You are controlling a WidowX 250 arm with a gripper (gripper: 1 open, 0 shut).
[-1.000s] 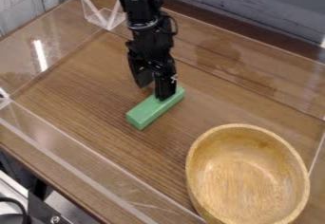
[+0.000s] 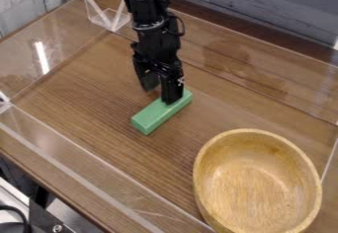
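A black robot arm reaches down from the top of the view, ending in my gripper [image 2: 161, 85], which stands open over the far end of a green block [image 2: 156, 117]. The block lies diagonally on the wooden table [image 2: 79, 128]. The dark fingers overlap the block's upper right end; whether they touch it is unclear.
A pale yellow oval bowl [image 2: 258, 183] sits at the lower right. A clear plastic piece [image 2: 106, 10] is at the top left. Black cabling shows at the bottom left corner. The table's left and upper right are largely bare.
The gripper has shifted very slightly over the green block's far end. The block and bowl look unmoved.
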